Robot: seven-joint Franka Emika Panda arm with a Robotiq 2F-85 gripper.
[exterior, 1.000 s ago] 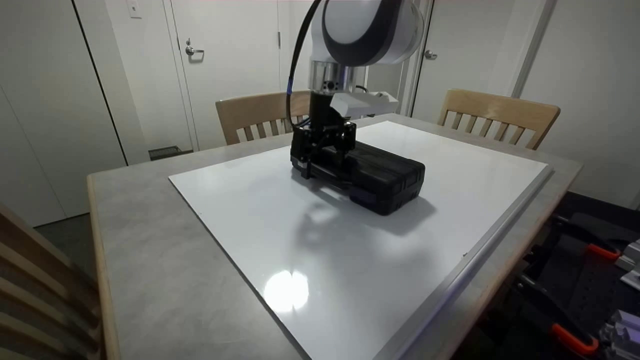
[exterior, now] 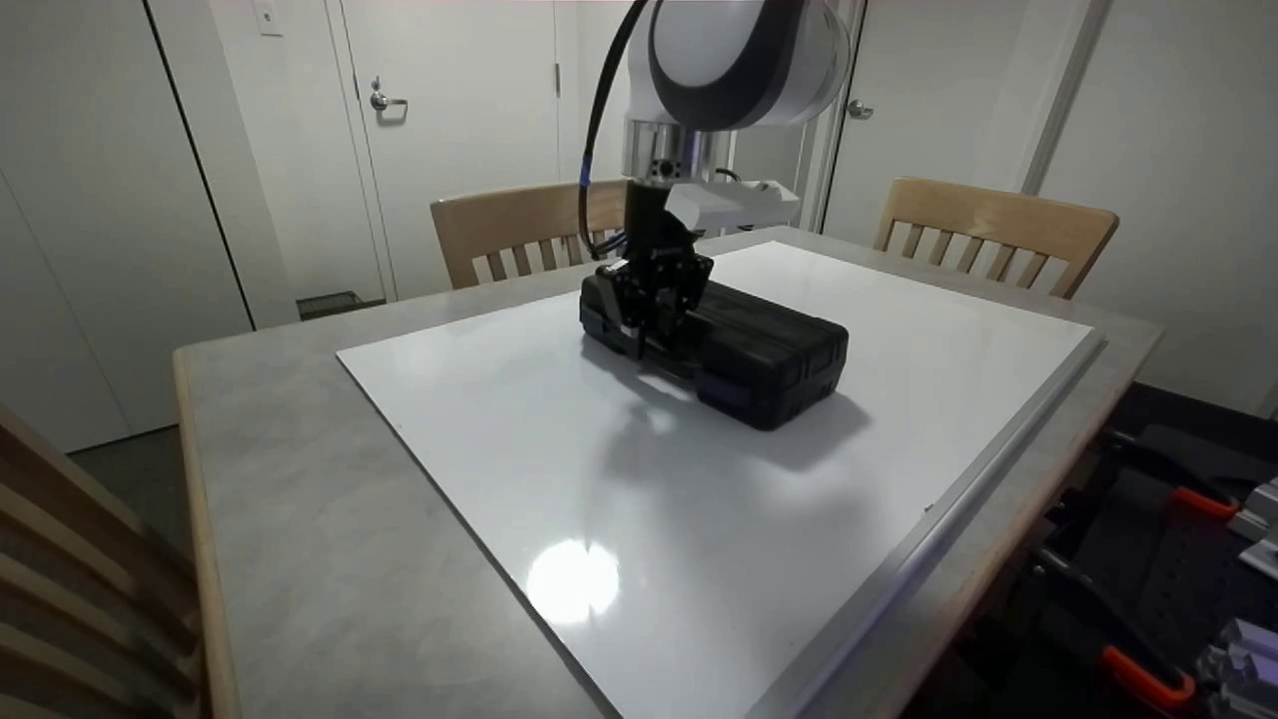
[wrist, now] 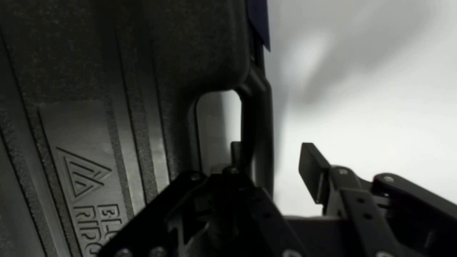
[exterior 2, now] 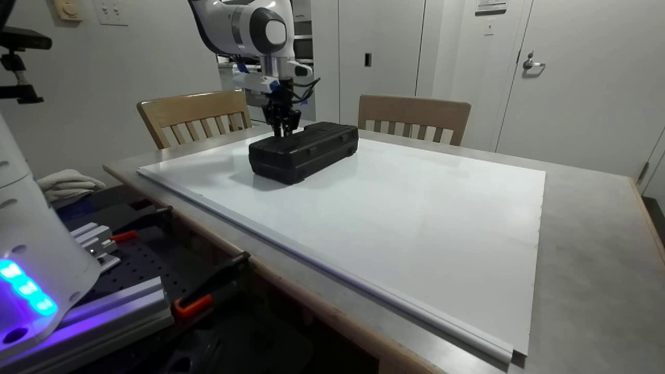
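Note:
A black hard-shell case (exterior: 779,342) lies flat on the white board (exterior: 503,395). Its handle (wrist: 262,111) runs along one long side, with an opening between it and the case body. My gripper points down astride this handle, its fingers part open. One finger is at the opening on the inner side; the other finger (wrist: 311,171) is outside, over the white board, with a gap between it and the handle. In exterior view 2 the gripper (exterior 2: 282,133) stands behind the case (exterior 2: 305,152), which partly hides the fingertips.
Most of the board around the case is bare. A metal rail (exterior 2: 349,280) lines one board edge. Wooden chairs (exterior: 994,222) stand around the table, and orange-handled clamps (exterior: 1150,677) sit beside it, by the robot's base.
The fingers have come closer together, and the gripper has shifted slightly to the right in exterior view 1. The case has not visibly moved.

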